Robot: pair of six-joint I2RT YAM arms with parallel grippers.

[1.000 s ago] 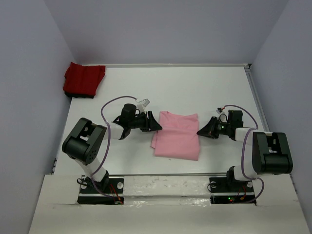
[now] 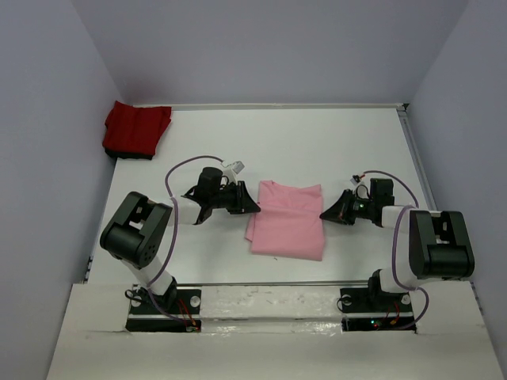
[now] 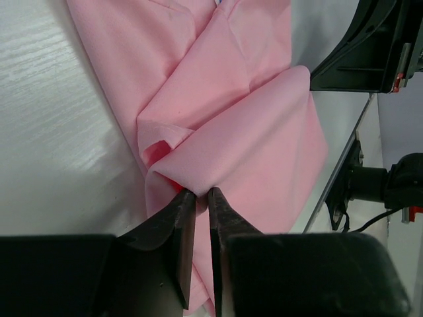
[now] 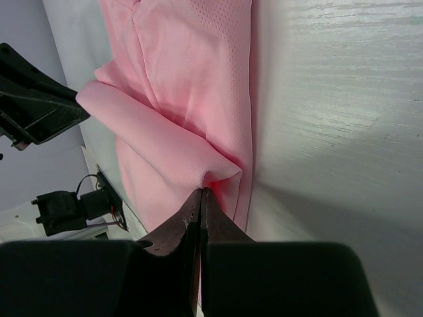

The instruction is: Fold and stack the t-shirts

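Observation:
A pink t-shirt (image 2: pixel 285 229) lies partly folded on the white table, its lower part doubled up. At its left side, my left gripper (image 2: pixel 255 209) has its fingertips on the folded edge, a little apart with cloth between them in the left wrist view. At the opposite side, my right gripper (image 2: pixel 325 215) is shut at the same fold edge; in the right wrist view the pink cloth (image 4: pixel 172 152) meets its fingertips, and how much is pinched between them is hard to tell.
A folded red stack (image 2: pixel 136 128) sits at the back left corner of the table. The back of the table is clear behind the pink shirt. Walls stand on both sides.
Very little differs: the left gripper's fingers look slightly closer together, and the right arm has shifted very slightly. The shirt lies as before.

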